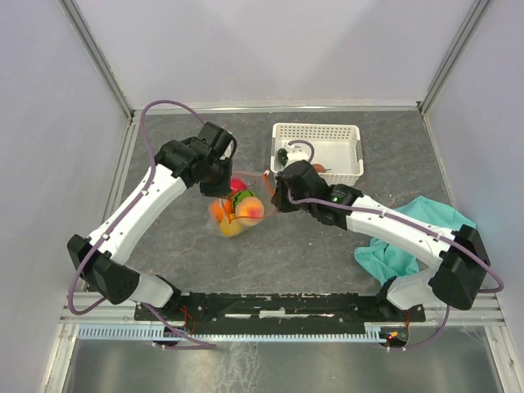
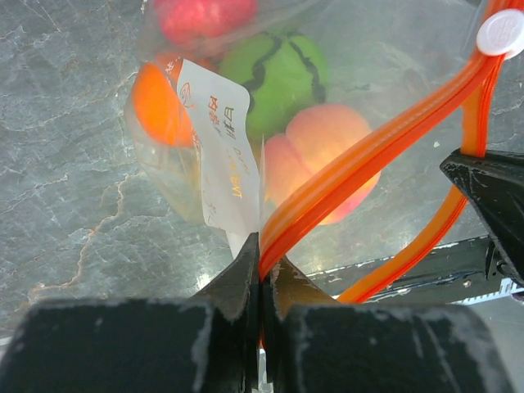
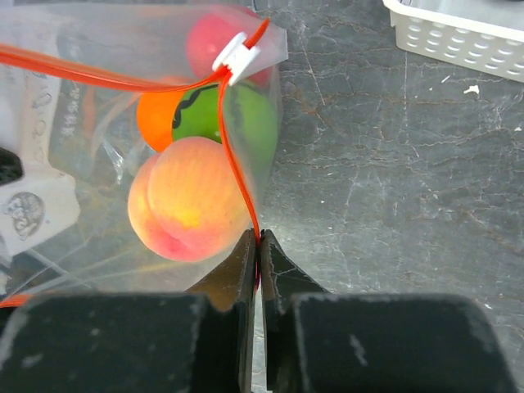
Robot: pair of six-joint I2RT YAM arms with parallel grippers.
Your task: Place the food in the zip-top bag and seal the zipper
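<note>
The clear zip top bag [image 1: 214,228] stands with its mouth spread, its orange zipper strip [image 2: 377,155] in two separated lines. Inside lie a peach [image 3: 192,201], a green striped piece [image 2: 278,82], an orange piece [image 2: 160,106] and a red piece [image 2: 205,18]. My left gripper is shut on the orange edge at the bag's left. Opposite it, my right gripper is shut with the thin orange edge running between its fingertips. A white slider [image 3: 236,57] sits at one corner of the zipper.
A white basket [image 1: 358,155] at the back right holds a dark green piece [image 1: 282,156] and a reddish one [image 1: 320,169], both partly hidden by the right arm. Teal cloth [image 1: 438,214] lies at the right. Bare tabletop [image 1: 188,258] shows in front of the bag.
</note>
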